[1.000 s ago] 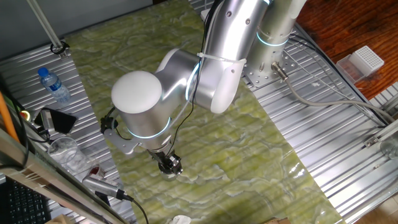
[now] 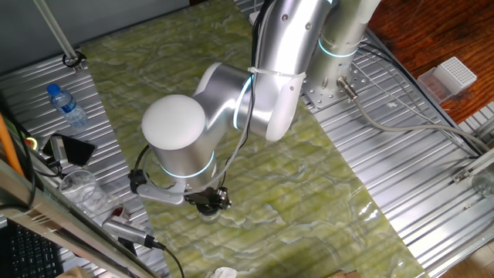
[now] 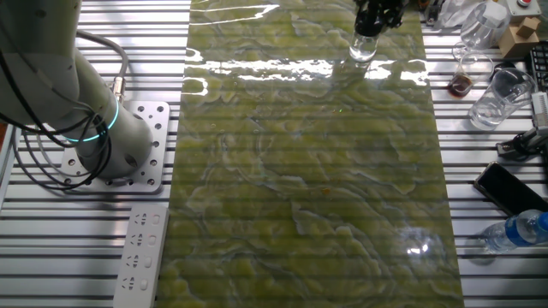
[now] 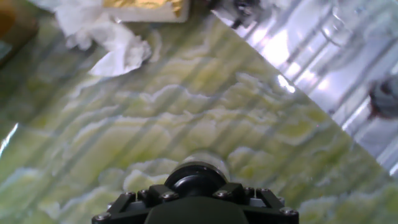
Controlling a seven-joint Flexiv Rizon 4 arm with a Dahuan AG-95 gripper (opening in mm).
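Observation:
A small clear container (image 3: pixel 363 48) hangs from my dark gripper (image 3: pixel 378 15) at the top of exterior view 2. In the wrist view, its pale see-through rim (image 4: pixel 214 162) curves around a black round top or opening; I cannot tell which. My gripper closes in on both sides of that black part and looks shut on the container. Exterior view 1 has the gripper (image 2: pixel 211 202) low over the green marbled mat (image 2: pixel 285 193), with only a sliver of the container showing below it. Whether its bottom touches the mat is unclear.
Crumpled white tissue (image 4: pixel 121 56) and a gold-topped block (image 4: pixel 146 9) lie ahead on the mat. Glassware (image 3: pixel 501 98), a phone (image 3: pixel 511 190) and a water bottle (image 3: pixel 516 231) stand along the mat's side. A power strip (image 3: pixel 139 257) lies opposite. Mid-mat is clear.
The wrist and rounded arm joint have shifted slightly right and down in exterior view 1. The gripper has turned and tilted a little, with the container still beneath it.

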